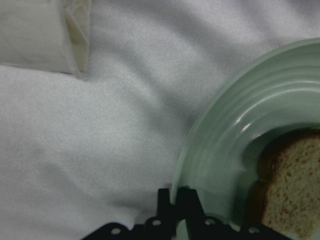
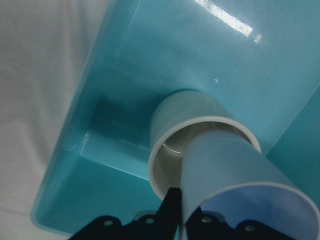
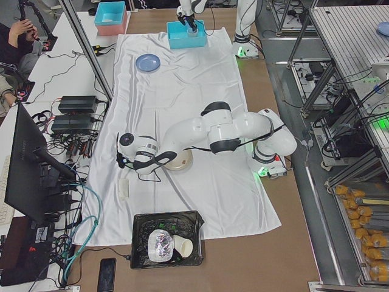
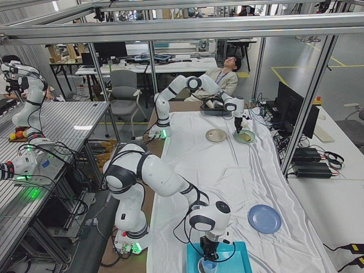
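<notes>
A green plate [image 1: 225, 135] holding a bread slice [image 1: 292, 185] lies on the white cloth. My left gripper is at its rim, which runs between the fingers; they look shut on it. Over the blue bin [image 2: 110, 125], my right gripper is shut on the wall of a light blue cup [image 2: 230, 175], held at a white cup [image 2: 167, 117] in the bin, partly inside or over its mouth.
A blue plate [image 4: 264, 219] and a beige plate [image 4: 216, 135] lie on the cloth. A black bin [image 3: 140, 240] with a foil item and cup stands at the front. A white packet [image 1: 40, 35] lies beside the green plate.
</notes>
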